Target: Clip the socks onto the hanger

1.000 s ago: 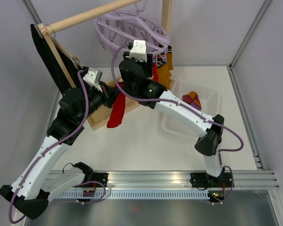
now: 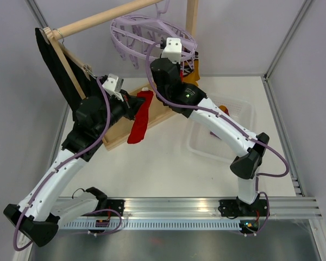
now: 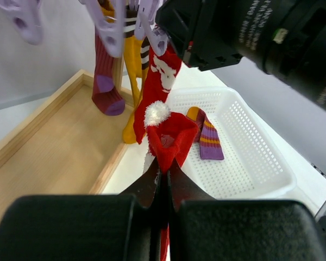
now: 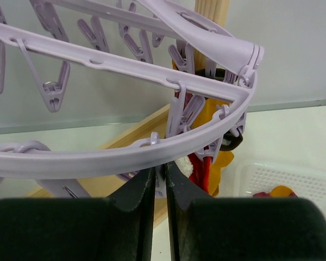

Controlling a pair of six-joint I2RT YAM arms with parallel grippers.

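My left gripper (image 2: 131,100) is shut on a red sock (image 2: 138,122) with white trim, seen pinched in the left wrist view (image 3: 171,138). My right gripper is up at the rim of the lilac clip hanger (image 4: 114,155), its fingertips around a clip; how far apart they are is hard to tell. Socks hang from the hanger's back right: a yellow one (image 3: 131,65), a maroon one (image 3: 106,81) and a red-and-white one (image 3: 163,76).
A white bin (image 2: 206,144) on the right holds a purple-and-orange sock (image 3: 209,141). A wooden frame (image 2: 98,19) carries the hanger, with black cloth on its left side and a wooden tray (image 3: 60,147) beneath.
My right gripper has moved to the back and to the right at the hanger. My left gripper has shifted slightly right with the red sock.
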